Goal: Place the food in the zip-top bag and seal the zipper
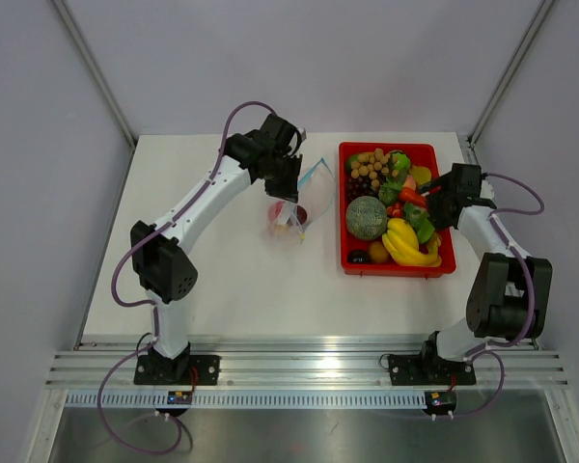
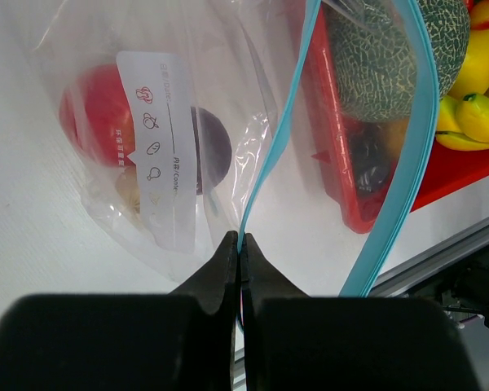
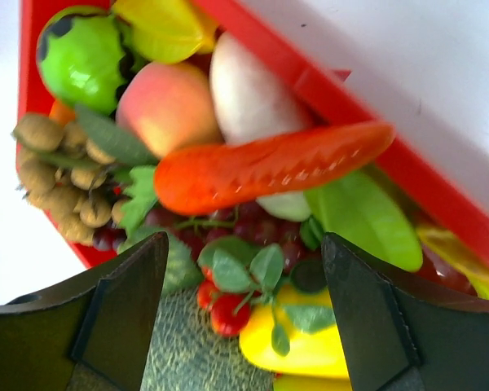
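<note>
The clear zip top bag point(image 2: 175, 155) stands with its blue zipper strip point(image 2: 424, 98) spread apart. A red round food point(image 2: 106, 114), a dark purple round one point(image 2: 214, 147) and a small beige one lie inside, partly behind the white label. My left gripper is shut on the rim of the bag. Over the right side of the red basket point(image 1: 396, 272), my right gripper is open with nothing gripped. In the right wrist view, a carrot point(image 3: 269, 167) lies just beyond its fingertips, above leaves and small tomatoes point(image 3: 230, 315).
Inside the basket are also a melon point(image 1: 367, 219), bananas point(image 1: 410, 246), grapes, a peach point(image 3: 169, 107) and more food, crowded together. The basket's raised wall point(image 3: 330, 98) runs close by the carrot. White table point(image 1: 241, 289) is bare in front of the bag.
</note>
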